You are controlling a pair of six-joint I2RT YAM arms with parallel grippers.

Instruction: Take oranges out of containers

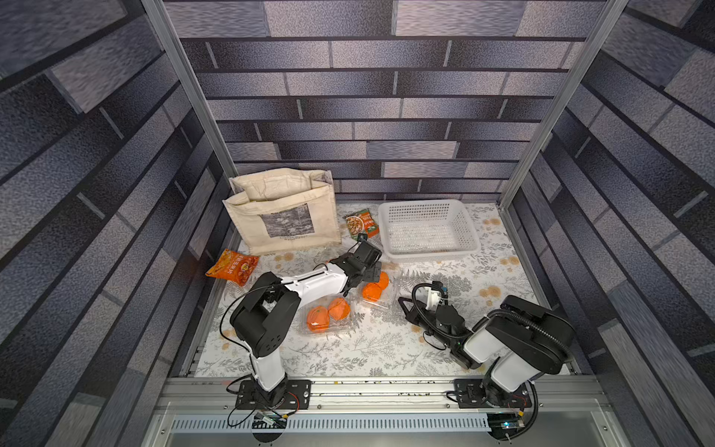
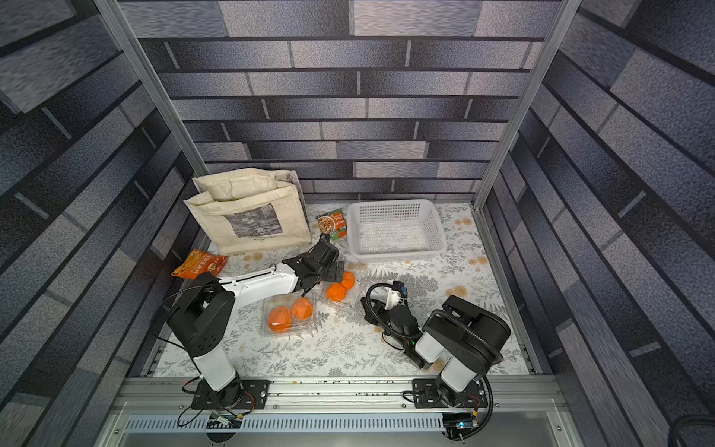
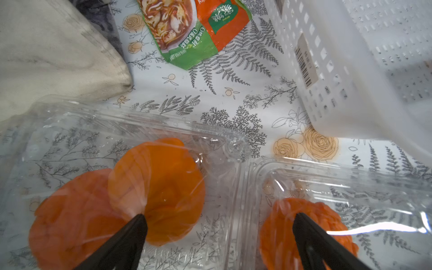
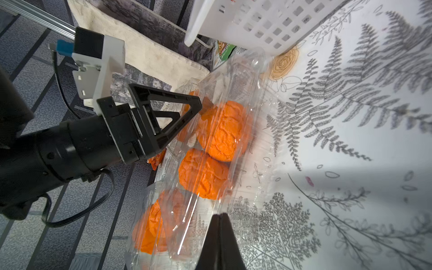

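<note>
Three clear plastic containers hold oranges: the left container (image 1: 328, 316) with two oranges, the middle container (image 2: 341, 290) with two more, and one behind my left arm with another two, seen close up in the left wrist view. My left gripper hangs open just above the middle container and its neighbour, nothing between its fingers, an orange (image 3: 157, 189) below it. My right gripper is shut at the right of the middle container, pointing toward it, with nothing showing between its fingers.
A white basket (image 1: 428, 253) stands at the back right, a canvas bag (image 1: 283, 231) at the back left. A snack packet (image 1: 231, 266) lies at far left, another packet (image 1: 359, 219) beside the basket. The right of the table is otherwise clear.
</note>
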